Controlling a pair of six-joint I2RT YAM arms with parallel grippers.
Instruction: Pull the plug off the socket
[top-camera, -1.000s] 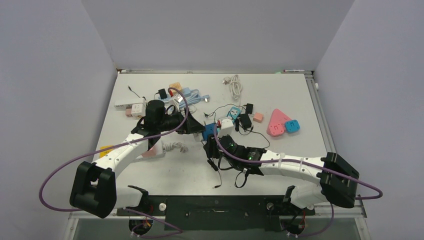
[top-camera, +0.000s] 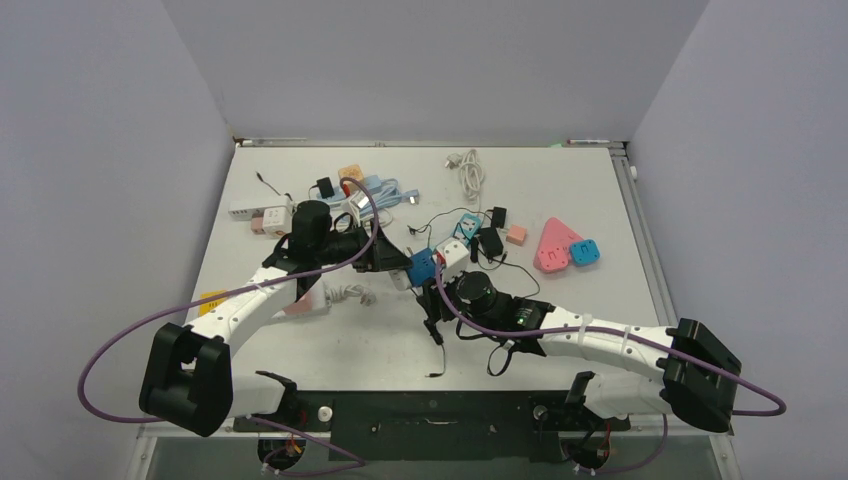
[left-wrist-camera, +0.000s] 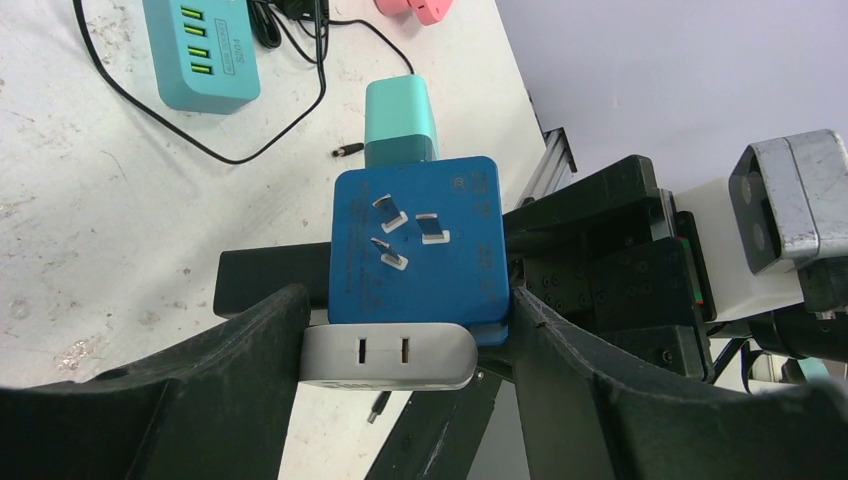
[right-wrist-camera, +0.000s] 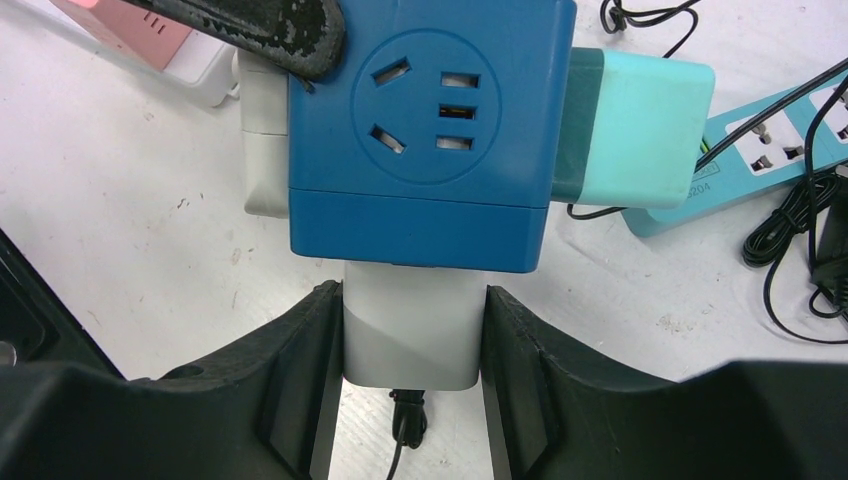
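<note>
Held in the air between my arms is a blue cube socket (right-wrist-camera: 430, 110) with plugs on its sides. My right gripper is shut on the white plug (right-wrist-camera: 412, 340) at the cube's near face. A teal plug (right-wrist-camera: 645, 125) sticks out of another side. In the left wrist view the cube (left-wrist-camera: 415, 235) shows its three-pin face. There my left gripper stands around a white slotted plug (left-wrist-camera: 390, 355), fingers part open, with a gap beside the right finger (left-wrist-camera: 540, 345). The contact behind the plug is hidden.
A teal power strip (left-wrist-camera: 205, 50) and black cables lie behind the cube. On the right of the table are a pink triangular strip (top-camera: 555, 247) and a blue socket (top-camera: 585, 252). Below my right gripper lies a black cable (right-wrist-camera: 408, 418). The front right table is clear.
My right arm has moved to the right and slightly toward the front edge. The blue cube has shifted a little to the right, while the left arm has hardly moved.
</note>
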